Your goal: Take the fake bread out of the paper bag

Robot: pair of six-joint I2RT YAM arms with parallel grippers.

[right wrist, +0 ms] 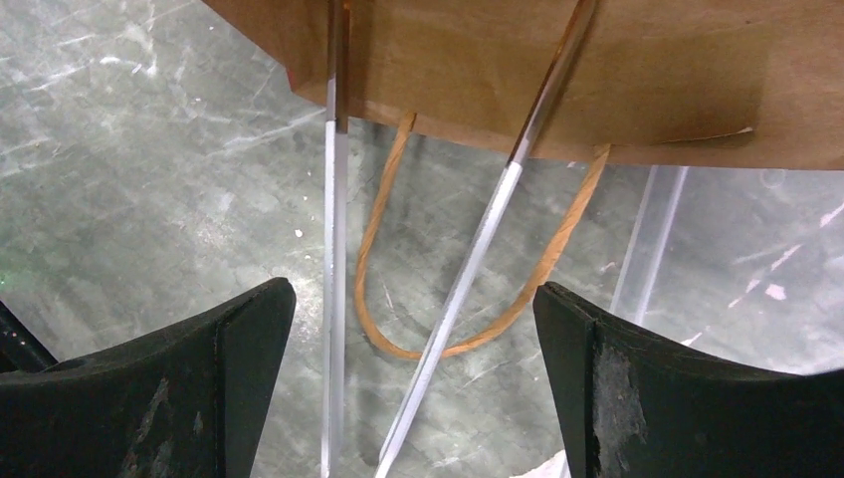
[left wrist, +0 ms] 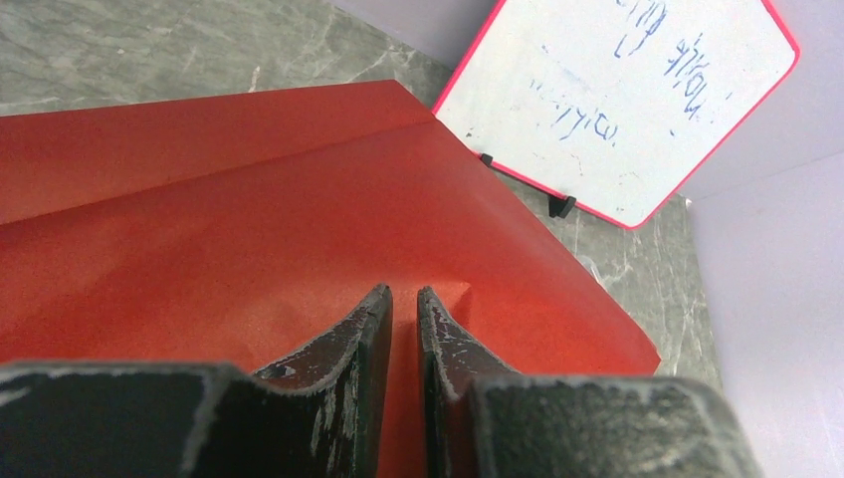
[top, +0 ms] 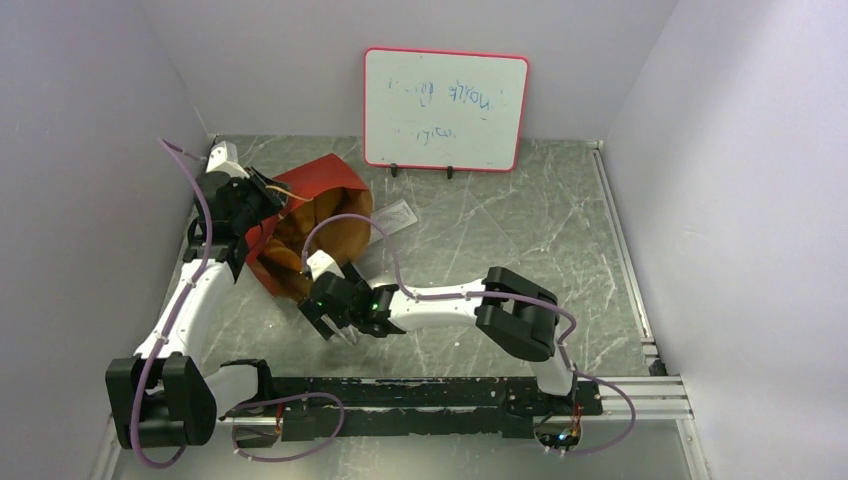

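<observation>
The red paper bag (top: pixel 320 172) lies tipped on its side at the left of the table, its brown inside (top: pixel 340 240) facing the front right; I cannot make out the bread clearly inside. My left gripper is shut on the bag's red upper part. My right gripper is open over the bag's lower edge, where a brown paper handle (right wrist: pixel 368 299) lies on the table between clear rods (right wrist: pixel 458 299), nothing held between its fingers.
A whiteboard (top: pixel 445 110) stands at the back on black feet. A clear plastic piece (top: pixel 398 215) lies right of the bag. The right half of the table is clear, between grey walls.
</observation>
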